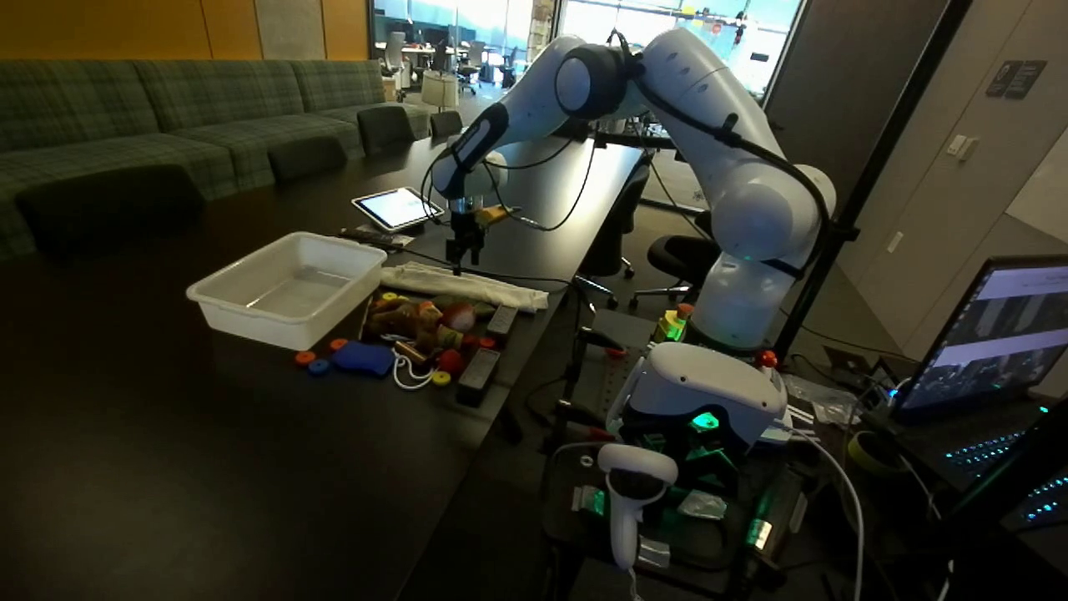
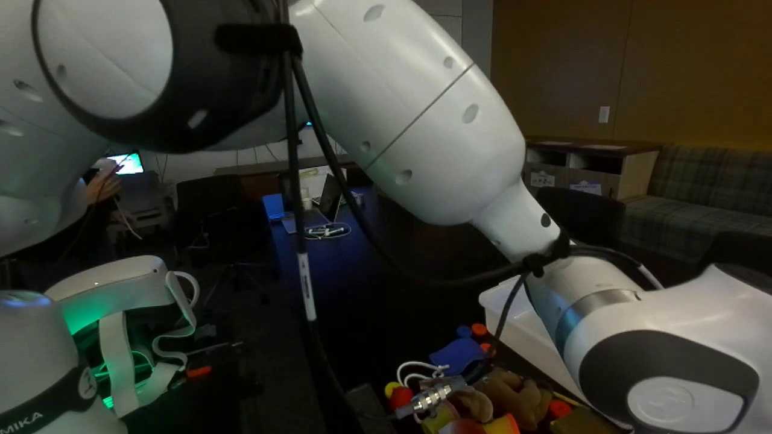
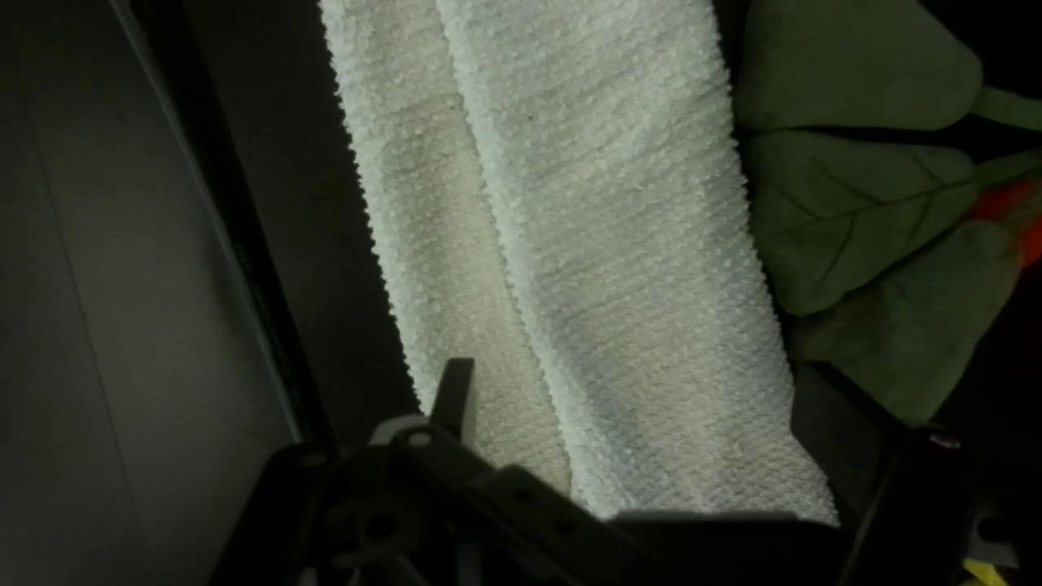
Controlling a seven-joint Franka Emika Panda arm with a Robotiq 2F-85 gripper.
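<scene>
A folded, off-white towel lies lengthwise on the dark table, behind a pile of toys in exterior view 1. My gripper points down just above or at its back edge; contact cannot be told. In the wrist view the towel runs down the middle, and the gripper stands open with one finger on either side of most of its width. The left finger overlaps the towel, and the right one is at its edge beside green felt leaves. In exterior view 2 the gripper is hidden.
An empty white bin stands left of the toy pile. A blue item and dark blocks lie nearer. A black cable runs beside the towel. Behind it sits a tablet. The table's near left is clear.
</scene>
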